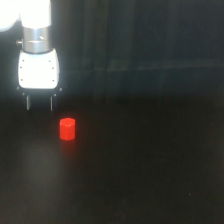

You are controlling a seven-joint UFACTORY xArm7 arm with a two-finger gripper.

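A small red block (67, 129) rests on the dark surface in the left half of the camera view. Up and to the left of it in the picture hangs my white gripper (39, 103), pointing down. Its two thin fingers stand well apart, with only dark background between them. In this view a gap shows between the fingertips and the block.
The black tabletop (145, 160) looks bare to the right of the block and in front of it. Behind it is a dark curtain-like backdrop (140, 45).
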